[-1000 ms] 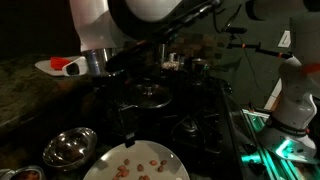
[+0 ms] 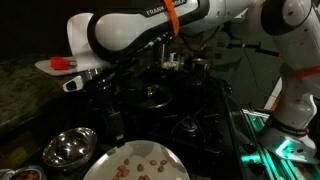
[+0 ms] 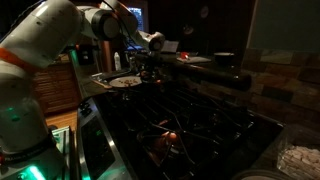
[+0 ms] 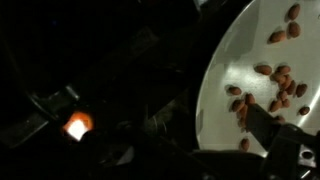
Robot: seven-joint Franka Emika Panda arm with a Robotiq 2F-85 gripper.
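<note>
A pale round plate (image 2: 172, 171) holds several reddish-brown nuts (image 2: 145, 162), clustered in loose groups. In the wrist view the plate (image 4: 215, 110) fills the right side, with nuts (image 4: 278, 88) across it. My gripper (image 2: 113, 122) is dark and hard to make out behind the plate, near its back-left edge. It stands open, and nothing shows held. One dark finger (image 4: 275, 132) reaches over the lower part of the plate in the wrist view; the other side is lost in shadow.
To the left stands a shiny metal bowl (image 2: 70, 148). A black stovetop (image 3: 180, 125) spreads over the middle, with a lidded pan (image 2: 150, 97) at the back. A red item (image 2: 62, 63) lies behind the arm. A clear container (image 3: 298, 160) sits at the near right of the second exterior view.
The arm's wrist has swung left in exterior view 1, taking the gripper slightly left behind the plate. Plate, nuts and bowl stay where they were.
</note>
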